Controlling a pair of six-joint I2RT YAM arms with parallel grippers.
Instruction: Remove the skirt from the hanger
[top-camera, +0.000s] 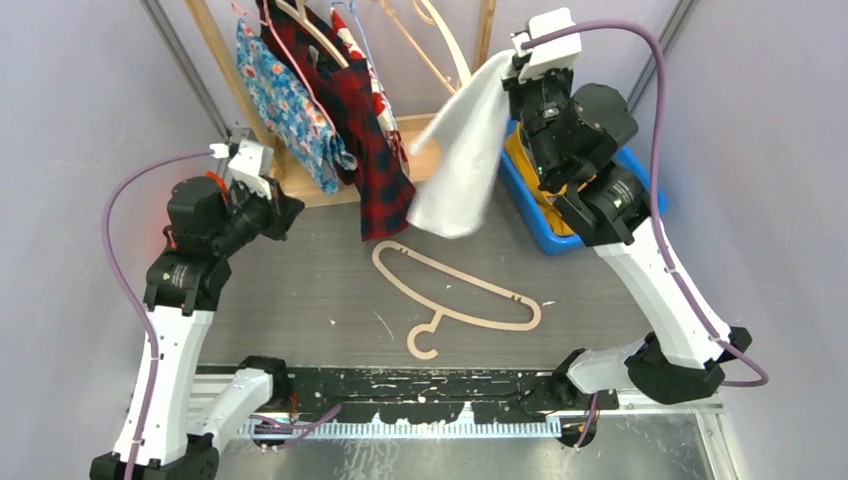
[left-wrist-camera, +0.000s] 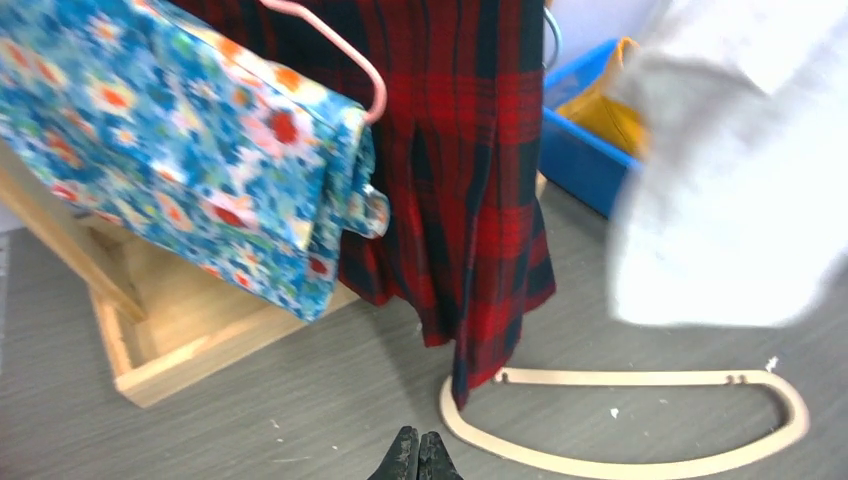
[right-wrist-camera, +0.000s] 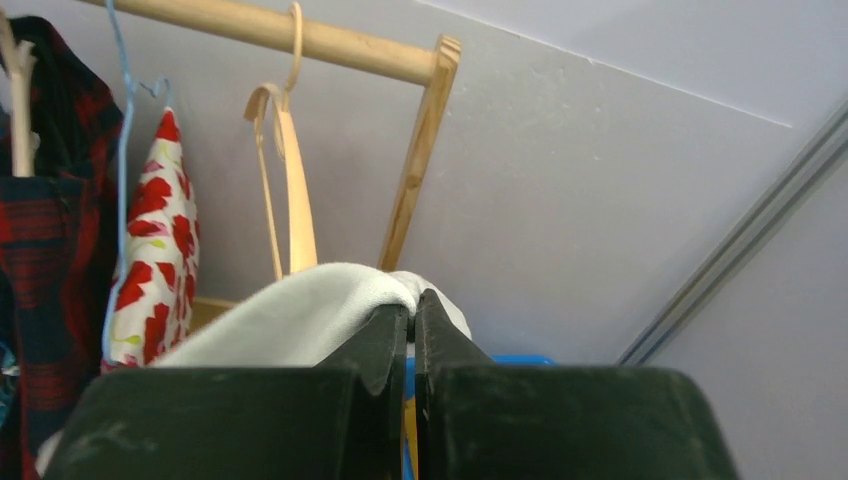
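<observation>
A white skirt (top-camera: 455, 160) hangs from my right gripper, which is shut on it at the upper right of the top view. In the left wrist view it is blurred at the right. A wooden hanger (top-camera: 480, 323) lies bare on the grey floor between the arms, hook toward the front. My left gripper is shut at the left, in front of the hanging clothes; no cloth shows between its fingers.
A rack holds a blue floral garment (top-camera: 285, 100), a red checked one (top-camera: 380, 180), a red-and-white one (right-wrist-camera: 150, 250) and empty hangers (right-wrist-camera: 297, 200). A blue bin (top-camera: 552, 240) with yellow cloth stands at the right.
</observation>
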